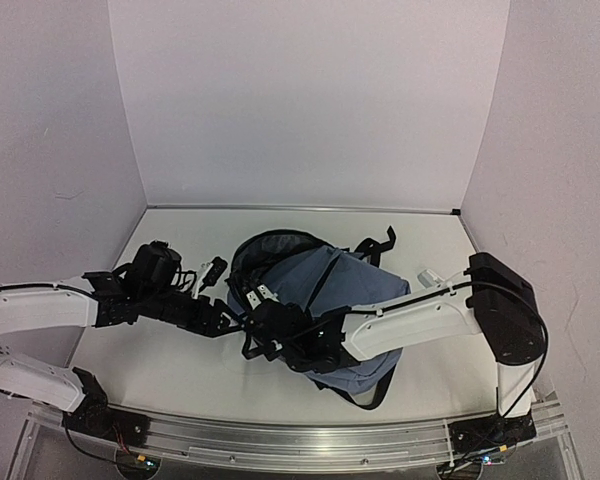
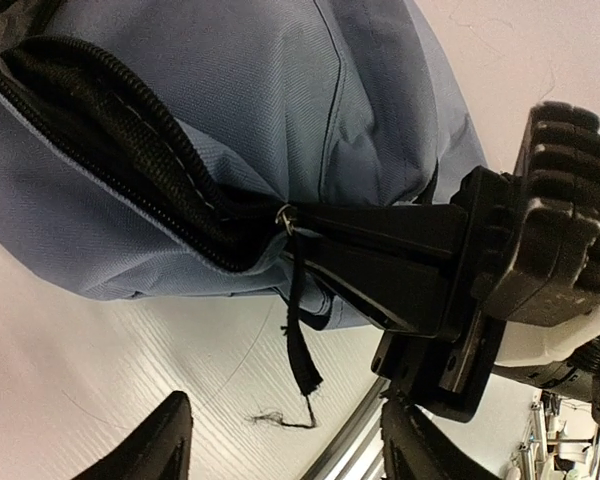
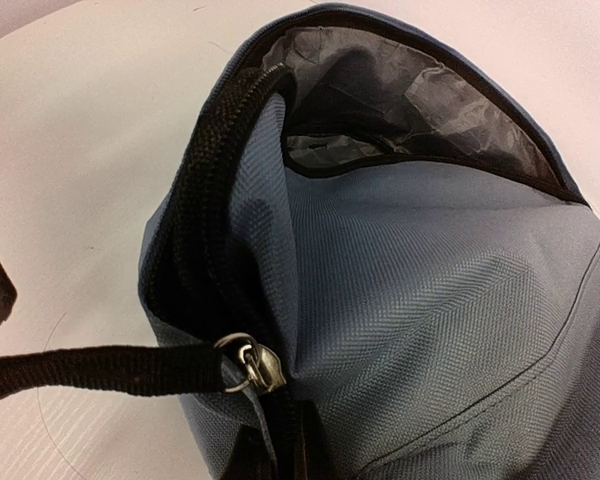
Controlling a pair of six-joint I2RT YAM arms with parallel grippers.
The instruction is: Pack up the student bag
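Note:
A blue-grey student bag (image 1: 365, 285) lies on the table, its main opening (image 3: 380, 90) gaping with a grey lining inside. A black zipper (image 2: 130, 90) runs along its edge to a metal slider (image 3: 265, 368), from which a black pull strap (image 2: 297, 330) hangs. My right gripper is shut on the fabric at the zipper, right beside the slider; its fingertips (image 3: 245, 455) show at the bottom of the right wrist view. My left gripper is open, fingers wide apart, with the strap's loose end hanging toward the gap between them.
Shoulder straps (image 1: 377, 243) stick out behind the bag. A small white object (image 1: 428, 277) is on the table at the right. Bare table (image 1: 170, 375) lies to the left, and a metal rail (image 1: 310, 435) runs along the front edge. The two grippers are close together.

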